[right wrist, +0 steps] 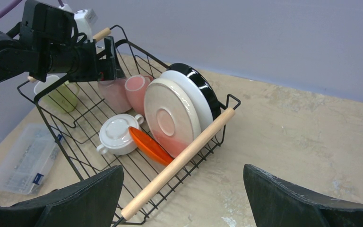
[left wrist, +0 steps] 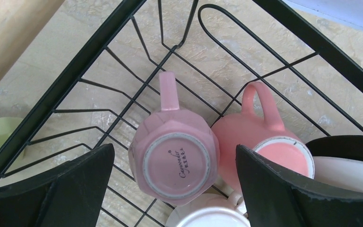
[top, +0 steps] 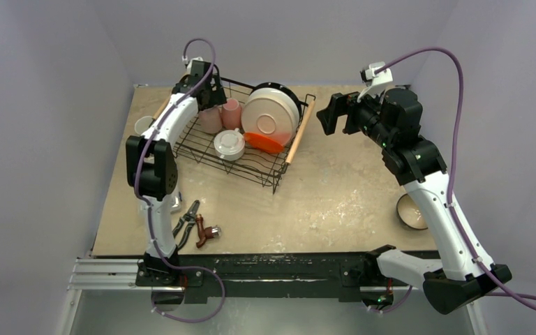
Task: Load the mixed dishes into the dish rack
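Note:
The wire dish rack (top: 293, 146) holds pink mugs (left wrist: 175, 161) (left wrist: 264, 142), a white lidded cup (top: 229, 144), an orange dish (top: 262, 142) and upright plates (right wrist: 170, 118). My left gripper is open directly over the faceted pink mug, which shows between its fingers in the left wrist view, handle pointing away. A light green mug (right wrist: 59, 99) is at the rack's left, partly hidden. My right gripper (top: 338, 115) stands open to the right of the rack, empty.
A dark bowl (top: 412, 211) lies at the right edge. Pliers (top: 185, 225), a brown fitting (top: 204, 232) and a clear plastic box (right wrist: 21, 161) lie left of or below the rack. The counter's middle right is clear.

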